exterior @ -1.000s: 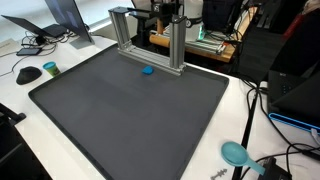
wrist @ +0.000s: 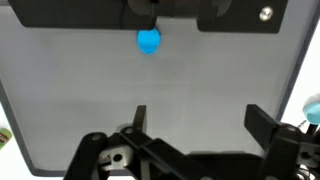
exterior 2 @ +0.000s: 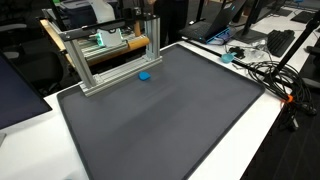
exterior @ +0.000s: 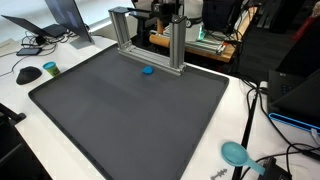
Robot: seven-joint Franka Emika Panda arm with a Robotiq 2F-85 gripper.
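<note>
A small round blue object lies on the grey mat, close to the metal frame. In exterior view 2 the blue object sits just in front of the frame's base. The wrist view looks down on the mat, with the blue object near the upper middle, apart from the gripper. My gripper stands open, its two dark fingers wide apart and only bare mat showing between them. Neither exterior view shows the gripper's fingers clearly.
On the white table, a green cup and a dark rounded object stand left of the mat. A teal round object with a handle lies at the right, near cables. Most of the mat is clear; the frame borders its far edge.
</note>
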